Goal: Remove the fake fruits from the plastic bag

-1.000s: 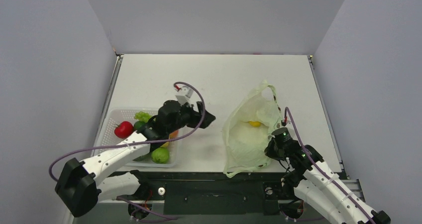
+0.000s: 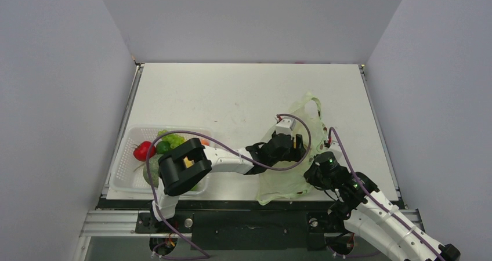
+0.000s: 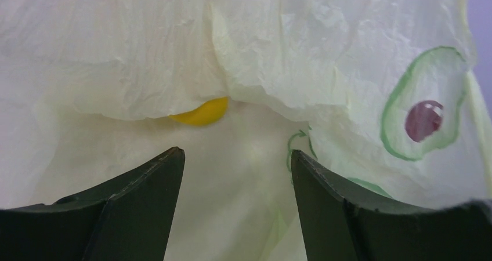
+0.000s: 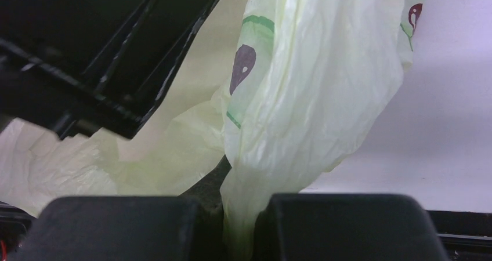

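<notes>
The pale green plastic bag (image 2: 284, 182) lies opened toward the left on the right half of the table. Deep in it, partly under a fold, a yellow fruit (image 3: 204, 113) shows in the left wrist view, beyond the fingertips. My left gripper reaches into the bag's mouth with its fingers apart and nothing between them. In the right wrist view my right gripper is shut on a gathered part of the bag's edge, which runs up from between the fingers.
A white basket (image 2: 123, 171) at the left holds several fruits, among them a red one (image 2: 144, 151) and a light green one (image 2: 174, 139); the left arm passes over it. The back of the table (image 2: 232, 93) is clear.
My left arm has swung far to the right from beside the basket and down into the bag. The right gripper stays nearly still at the bag's edge.
</notes>
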